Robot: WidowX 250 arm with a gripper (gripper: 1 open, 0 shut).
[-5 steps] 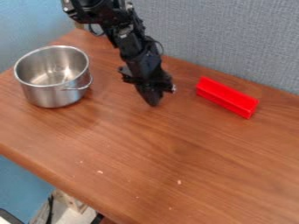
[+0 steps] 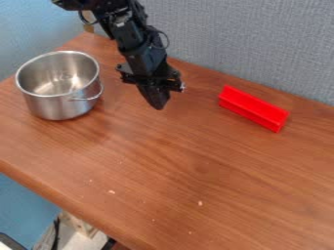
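My black gripper (image 2: 158,98) hangs over the wooden table (image 2: 183,186) in the upper middle of the view, its fingertips pointing down and looking shut, with nothing seen between them. To its left a steel pot (image 2: 59,86) with a wire handle stands upright. To its right a red block (image 2: 253,108) lies on the table, apart from the gripper.
A grey padded wall (image 2: 255,39) runs behind the table. The front and middle of the table are clear. The table's left edge drops to a blue surface at the lower left.
My arm has moved up and to the left, away from the red block and toward the pot. The pot and block have stayed in place.
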